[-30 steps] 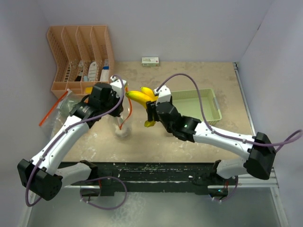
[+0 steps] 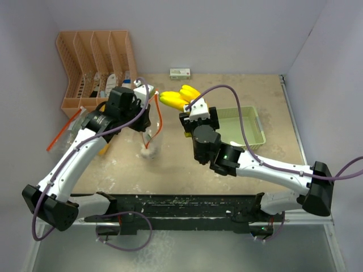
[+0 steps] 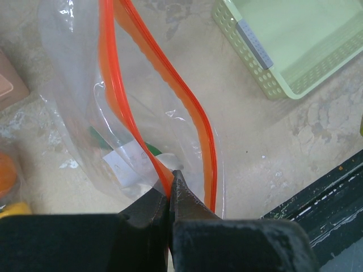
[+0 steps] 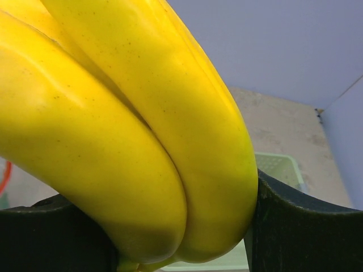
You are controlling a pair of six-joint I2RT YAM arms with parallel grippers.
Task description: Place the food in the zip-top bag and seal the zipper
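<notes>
The clear zip top bag [image 3: 74,96] hangs with its orange-red zipper edges apart, so its mouth gapes. My left gripper is shut on one zipper edge of it. Green and white patches show low in the bag. In the top view the bag [image 2: 148,148] stands left of the table's middle. A bunch of yellow bananas [image 4: 164,113] is clamped in my right gripper, which is shut on its lower end. From above, the bananas [image 2: 173,101] point toward the bag's right zipper edge, close by its mouth; contact cannot be told.
A pale green basket [image 2: 258,127] sits at the right. Behind on the left stands an orange-pink divided rack [image 2: 74,71] holding several items. Another clear bag [image 2: 67,133] lies far left. A small box [image 2: 180,73] rests at the back. The front centre of the table is clear.
The bananas are now farther right and farther back. My left gripper and the bag edge have shifted slightly right and back.
</notes>
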